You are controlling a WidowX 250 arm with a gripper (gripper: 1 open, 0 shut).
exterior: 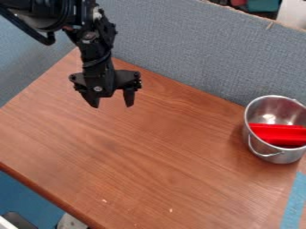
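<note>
My black gripper [111, 97] hangs open over the upper left of the wooden table, its fingers pointing down with nothing seen between them. On the right edge of the table stands a steel pot [270, 154] with a red object [277, 132] lying inside it.
The table [143, 161] is bare across its middle and front. A grey padded wall [198, 49] runs along the back. A strip of blue tape [294, 199] lies at the lower right.
</note>
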